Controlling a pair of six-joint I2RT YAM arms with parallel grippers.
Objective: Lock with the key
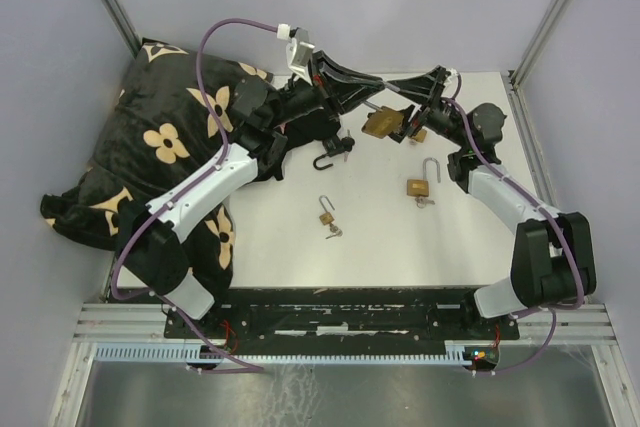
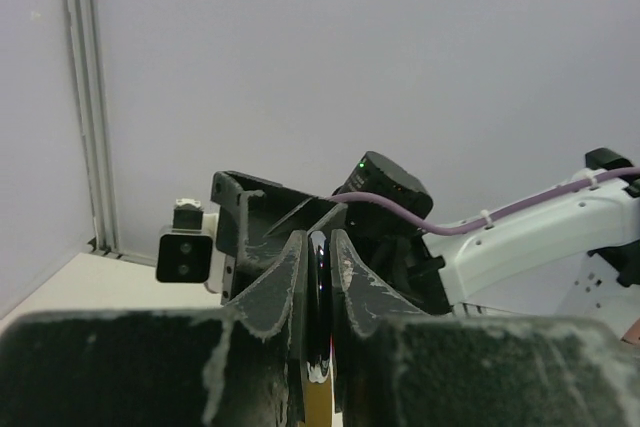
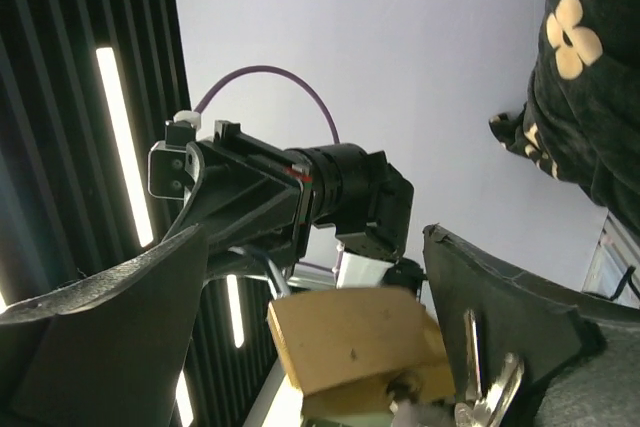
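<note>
A brass padlock (image 1: 383, 123) hangs in the air near the back of the table, its silver shackle (image 2: 320, 307) pinched by my left gripper. Close by on the right, my right gripper (image 1: 418, 107) is open. In the right wrist view the padlock's brass body (image 3: 350, 337) shows between the spread fingers, apart from the left finger (image 3: 150, 317). Silver keys (image 3: 490, 387) hang from the body's keyhole side, right by the other finger (image 3: 520, 327). Whether that finger touches them I cannot tell.
On the white table lie a brass padlock with a long shackle and keys (image 1: 417, 188), a small padlock (image 1: 326, 218) with keys (image 1: 335, 232), and a dark lock (image 1: 335, 147). Flowered black cloth (image 1: 165, 142) covers the left side. The front middle is clear.
</note>
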